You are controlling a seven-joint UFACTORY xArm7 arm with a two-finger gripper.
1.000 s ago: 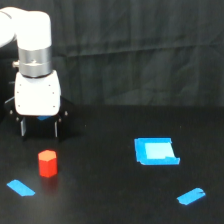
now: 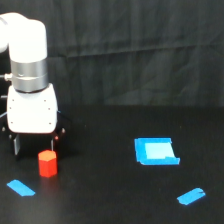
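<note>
A small red block [image 2: 47, 164] stands on the dark table at the left of the camera view. Just behind and above it is my white gripper [image 2: 37, 143], pointing down. Its dark fingers are spread apart, so it looks open, and nothing shows between them. The block appears nearer the camera than the fingers; whether they touch it I cannot tell.
On the right side lies a white square [image 2: 158, 151] edged with blue tape. One blue tape strip [image 2: 20, 188] is at the front left, another blue strip [image 2: 191, 196] at the front right. The middle of the table is clear.
The arm has come down and slightly left, bringing my gripper closer to the red block. The block and the tape have stayed where they were.
</note>
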